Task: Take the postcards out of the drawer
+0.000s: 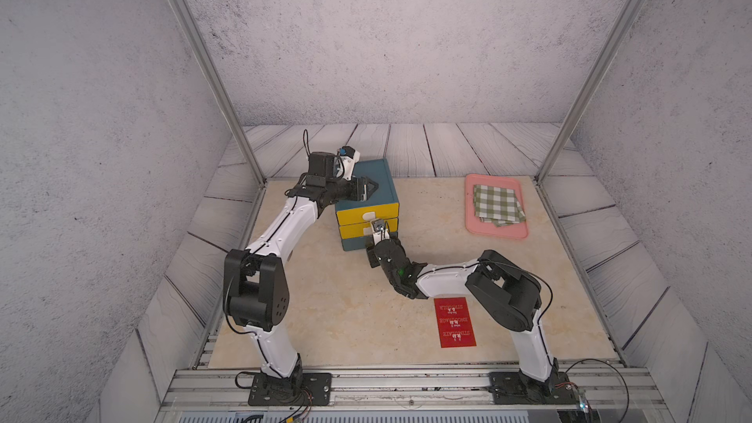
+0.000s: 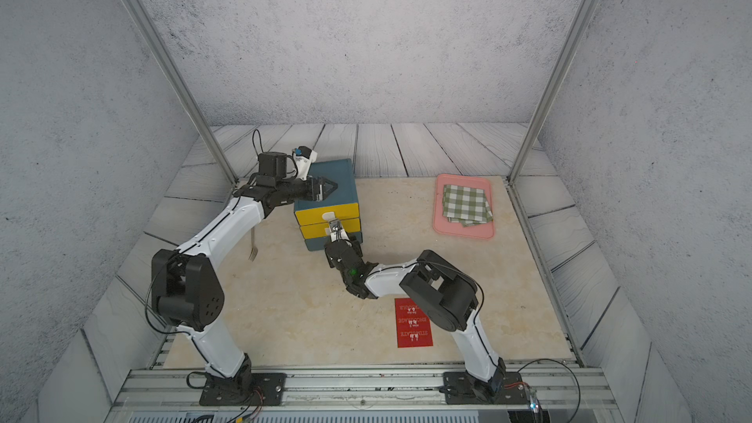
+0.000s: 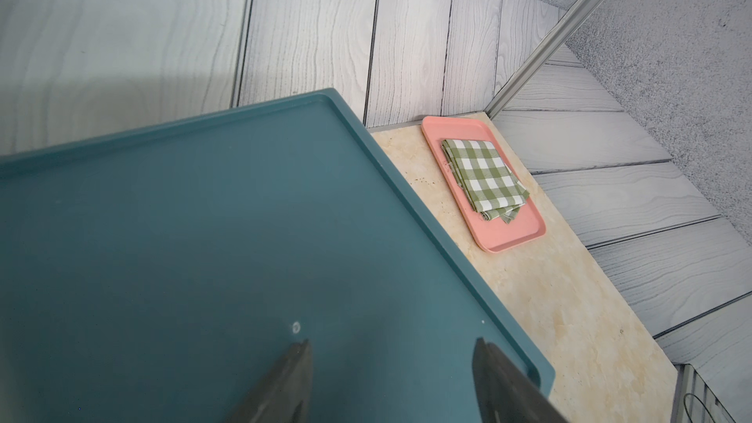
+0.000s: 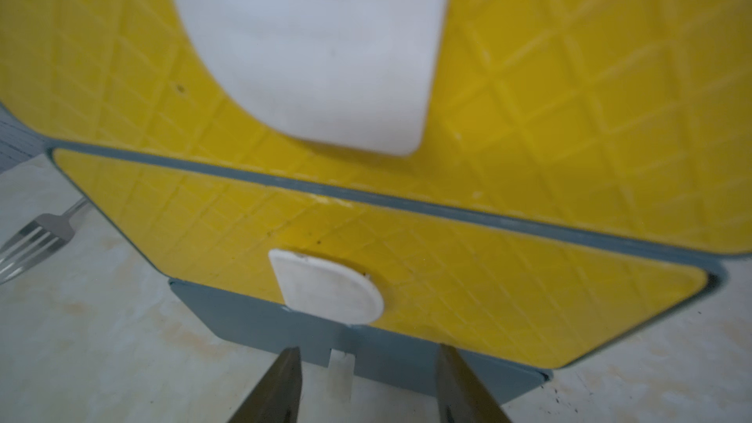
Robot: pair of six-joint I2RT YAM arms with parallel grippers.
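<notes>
The drawer unit has a teal top (image 3: 235, 227) and two yellow drawer fronts, both closed. A pale tab handle shows on the upper drawer (image 4: 313, 39) and another on the lower drawer (image 4: 329, 286). Just in front of the lower drawer, my right gripper is open, its fingers apart and holding nothing. Over the teal top, my left gripper is also open and empty. A red postcard-like sheet with white print (image 1: 454, 322) lies flat on the table at front right. Inside the drawers nothing is visible.
A pink tray (image 1: 470, 219) with a folded green checked cloth (image 1: 498, 204) rests at the back right. Left of the drawer unit lies a fork (image 4: 43, 235). Bare table (image 1: 337, 321) spreads across the front middle.
</notes>
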